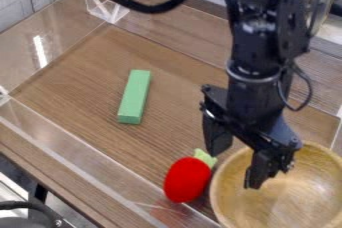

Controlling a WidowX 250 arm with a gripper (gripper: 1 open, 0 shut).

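A dark robot arm comes down from the top right to my gripper [251, 154], which stands open with its two fingers over the edge of a tan bowl [278, 199] at the lower right. A red object with a pale green top [186, 182], like a strawberry, lies just left of the bowl, below and left of the fingers, apart from them.
A green block [134, 96] lies on the brown table [80, 132] to the left. A clear container [106, 0] stands at the back left. The table's left and middle have free room.
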